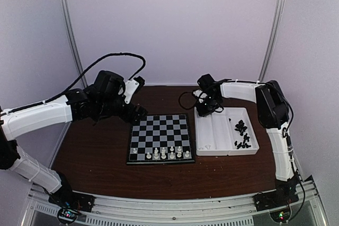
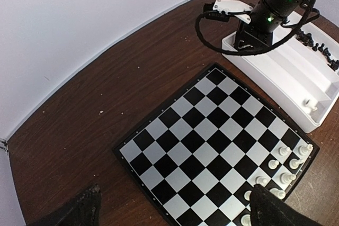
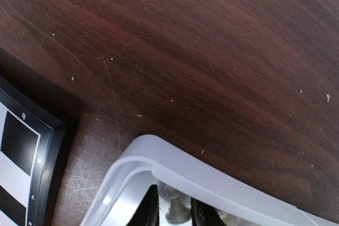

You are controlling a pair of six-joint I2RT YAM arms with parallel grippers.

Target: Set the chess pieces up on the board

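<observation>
The chessboard (image 1: 159, 128) (image 2: 196, 136) carries white pieces (image 2: 286, 178) in rows along its near edge. My right gripper is down inside the white tray's back left corner, its fingers around a white piece (image 3: 177, 213); the tray wall partly hides them. My left gripper (image 1: 136, 114) stands open above the board's back left, empty, its fingers (image 2: 74, 210) at the lower edge of the left wrist view.
The white tray (image 1: 228, 152) lies right of the board, with a cluster of black pieces (image 1: 241, 128) in its right part and a few white pieces near its front left. Bare table surrounds both.
</observation>
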